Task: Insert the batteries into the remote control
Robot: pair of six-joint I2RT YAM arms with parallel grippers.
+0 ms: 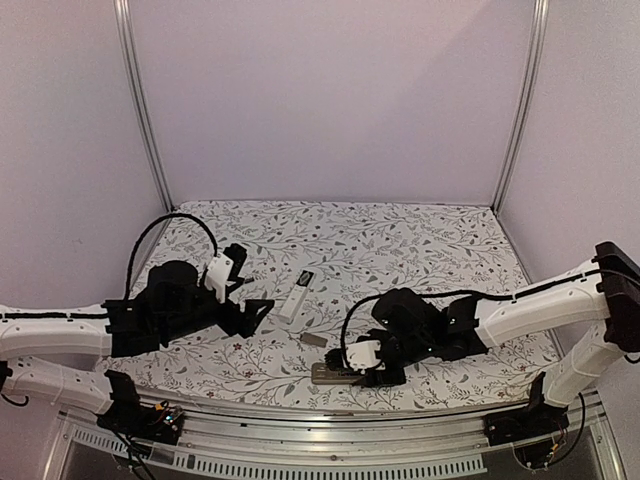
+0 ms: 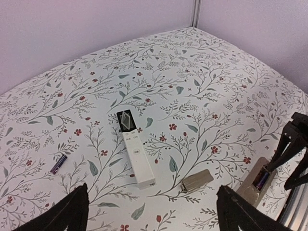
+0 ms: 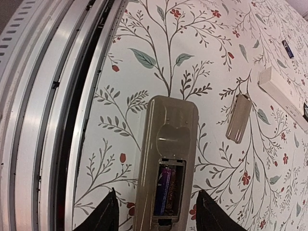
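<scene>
The taupe remote control (image 3: 175, 127) lies battery side up near the table's front edge, its compartment uncovered. Inside it a single purple battery (image 3: 163, 189) lies low in the slot, beside an empty bay. Just above the remote, my right gripper is open, fingers apart over the compartment end and empty. My left gripper stands open well to the left, also empty. The loose battery cover (image 2: 197, 181) rests on the table behind the remote. Much of the remote is hidden by the right arm in the top view.
A white oblong object (image 2: 137, 154) with a black end lies left of the cover. Farther left is another small dark and purple battery (image 2: 58, 164). A metal rail (image 3: 86, 96) runs along the front edge. The back of the table is clear.
</scene>
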